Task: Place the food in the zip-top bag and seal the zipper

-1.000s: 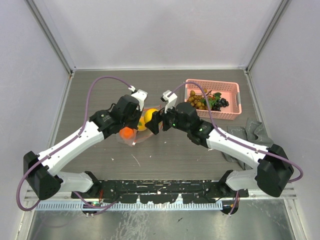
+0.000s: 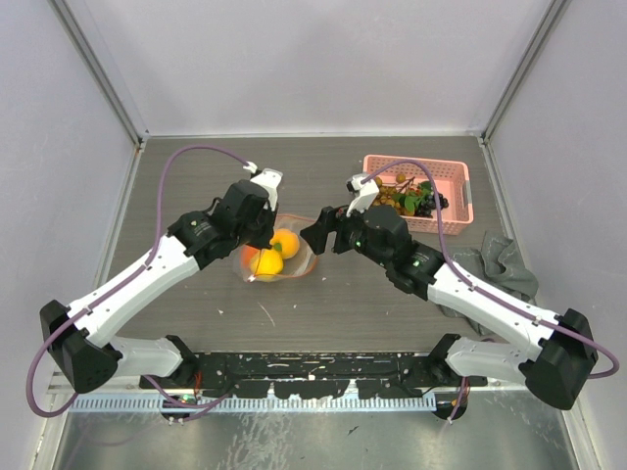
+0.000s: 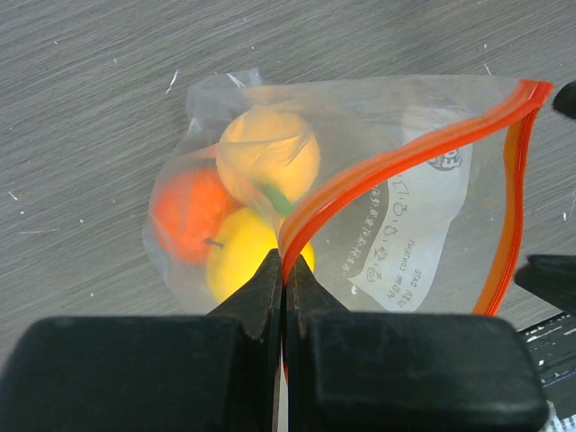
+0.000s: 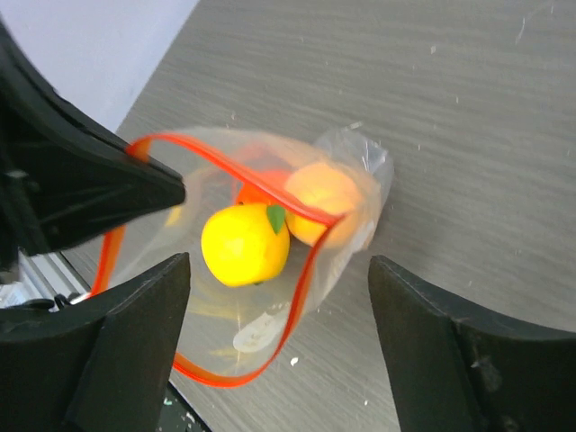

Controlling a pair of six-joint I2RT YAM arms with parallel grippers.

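Observation:
A clear zip top bag [image 3: 342,117] with an orange-red zipper band gapes wide, its mouth facing my right arm. Three pieces of food rest inside: an orange fruit [image 3: 270,153], a red one [image 3: 191,214] and a yellow one [image 3: 241,256]. The left gripper is shut on the bag's rim, the band passing between its fingertips. Just outside the mouth, my right gripper stands open with nothing between its fingers; the yellow and orange fruits [image 4: 326,202] show beyond it, inside the bag.
A pink basket [image 2: 455,176] with grapes and other fruit stands at the back right. Grey cloth [image 2: 505,262] lies crumpled at the right edge of the table. Bare tabletop [image 2: 206,313] lies in front of the bag.
A second ago the yellow fruit was at my right gripper by the bag's mouth; now it lies inside. The right gripper has let go and drawn back rightward. The left arm has shifted slightly.

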